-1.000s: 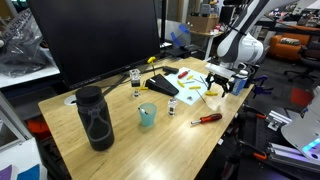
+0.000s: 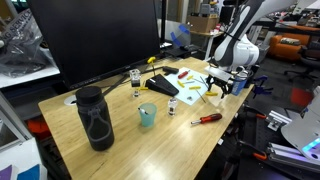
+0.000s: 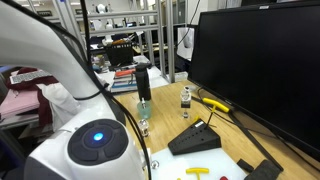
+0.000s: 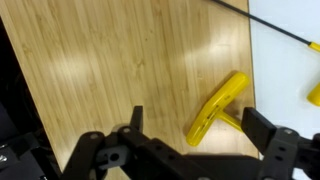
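Between the parted fingers of my open gripper, the wrist view shows a yellow T-shaped tool [image 4: 217,108] on the wooden table. Its bar runs at a slant and its short stem points toward the right finger. Whether the fingers reach down to table height cannot be told. In exterior view 1 my gripper [image 2: 221,92] hangs low over the right part of the table, close to a small yellow piece [image 2: 211,94].
A red and black screwdriver [image 2: 206,119] lies near the front edge. The white sheet [image 2: 192,86] holds several small tools. Further left stand a teal cup [image 2: 147,114], a small white bottle [image 2: 172,106] and a black cylindrical water bottle [image 2: 96,118]. The table just in front of the water bottle is clear.
The arm stays over the same part of the table, with at most a slight shift of the gripper. The objects on the table have not visibly moved.
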